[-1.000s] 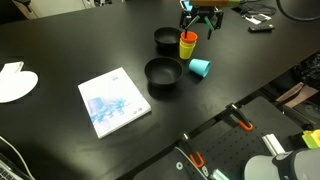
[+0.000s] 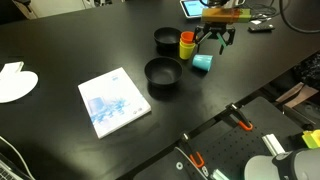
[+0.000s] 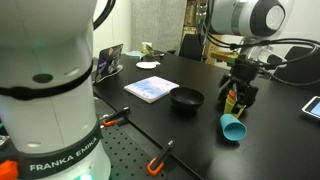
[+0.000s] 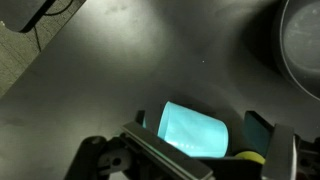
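A light-blue cup [image 2: 202,62] lies on its side on the dark table, its mouth facing the camera in exterior view 2 [image 3: 233,127]. Over it hovers my gripper [image 2: 212,42], fingers spread wide with nothing held. In the wrist view the blue cup [image 4: 195,130] shows between the two fingers, nearer the left one. Just beside it stands a yellow cup [image 2: 187,51] with an orange cup [image 2: 188,37] set in its top. Only a sliver of yellow cup [image 4: 250,156] appears by the right finger.
Close to the cups are two black bowls, a front bowl [image 2: 164,74] and a back bowl [image 2: 168,38]. A white-and-blue picture sheet [image 2: 113,100] lies left of them. A white plate [image 2: 14,85] is at the far left. Bare table extends right of the blue cup.
My gripper has come from behind the stacked cups rightward and lower, over the blue cup. The blue cup has shifted slightly away from exterior camera 1. Bowls and stacked cups look unmoved.
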